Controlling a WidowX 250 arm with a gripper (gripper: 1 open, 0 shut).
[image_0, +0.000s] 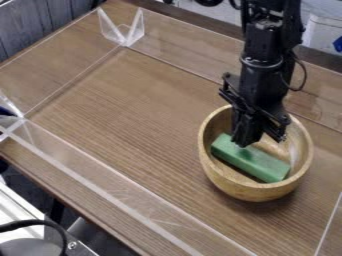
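Observation:
A black robot gripper (245, 133) reaches down from the top right over a round wooden bowl (223, 182). Inside the bowl lies a green block (251, 163), tilted along a diagonal. The gripper's tips are just above the block's upper-left end, at the bowl's back half. It looks shut; whether anything is between its fingertips is hard to see, and the block rests in the bowl.
The wooden table (114, 115) is mostly clear to the left and front of the bowl, with clear plastic strips along its edges. Dark cables and a white surface show at the lower left corner.

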